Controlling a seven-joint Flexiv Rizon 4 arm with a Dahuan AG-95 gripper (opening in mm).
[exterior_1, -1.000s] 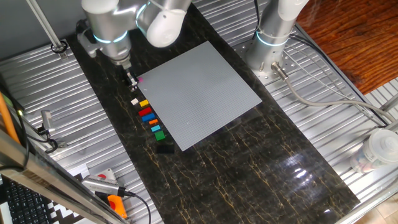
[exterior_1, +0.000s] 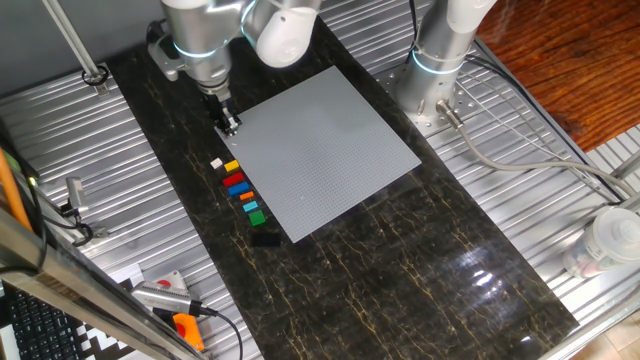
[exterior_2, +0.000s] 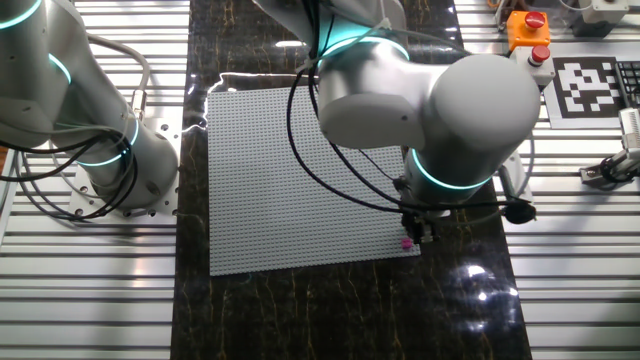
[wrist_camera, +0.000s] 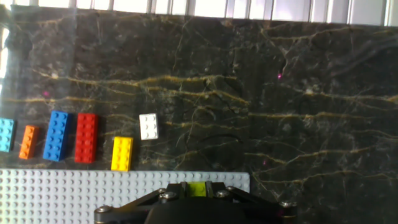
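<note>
At one corner of the grey studded baseplate (exterior_1: 320, 150), my gripper (exterior_1: 231, 129) is low and close to the surface. In the wrist view a small yellow-green brick (wrist_camera: 197, 189) shows between the fingertips, and the fingers look shut on it. Its lower part is hidden, so whether it touches the plate cannot be told. A small pink spot (exterior_2: 407, 243) appears on the plate beside the gripper in exterior view 2. Along the plate's edge lie a white brick (wrist_camera: 148, 126), a yellow brick (wrist_camera: 122, 154), a red brick (wrist_camera: 86, 138) and a blue brick (wrist_camera: 56, 135).
Farther along that row are an orange brick (wrist_camera: 28, 142), a light blue brick (wrist_camera: 5, 134), a green brick (exterior_1: 257, 217) and a black piece (exterior_1: 266, 240). The base of my own arm (exterior_1: 432, 75) stands beyond the plate. Most of the plate is bare.
Over the last second my gripper moved right, from beside the plate to over its corner, covering the pink spot in exterior view 1. Compared with about a second ago, it has moved only a little.
</note>
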